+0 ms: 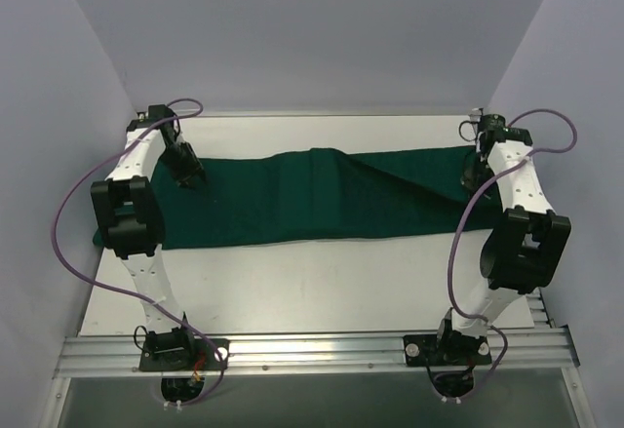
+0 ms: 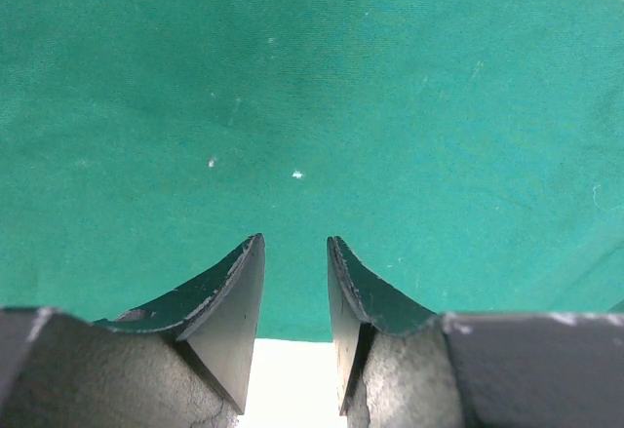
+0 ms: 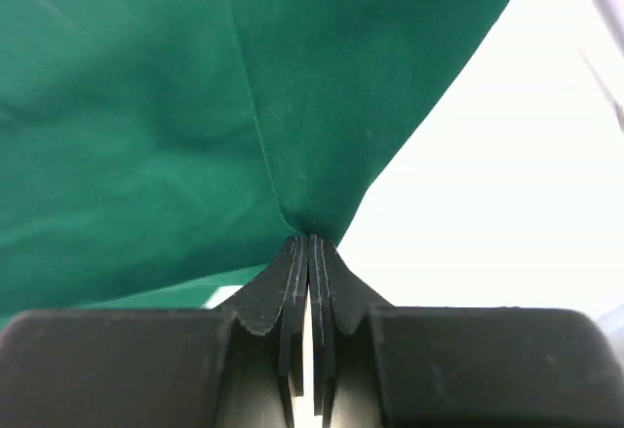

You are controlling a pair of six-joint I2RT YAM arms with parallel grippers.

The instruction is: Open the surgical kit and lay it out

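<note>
A dark green cloth (image 1: 255,201) lies stretched wide across the white table, with a slanted fold running through its right half. My right gripper is shut on an edge of this cloth (image 3: 136,155); in the right wrist view the fabric gathers at the fingertips and hangs in folds. From above, that gripper is over the cloth's right end, partly hidden by its own arm. At the left end, my left gripper stands open above flat cloth (image 2: 322,87), and only empty space shows between its fingers.
White table (image 1: 292,287) lies bare in front of the cloth, and a narrow strip is free behind it. Grey walls (image 1: 302,38) close in the back and both sides. A purple cable loops along each arm (image 1: 127,223).
</note>
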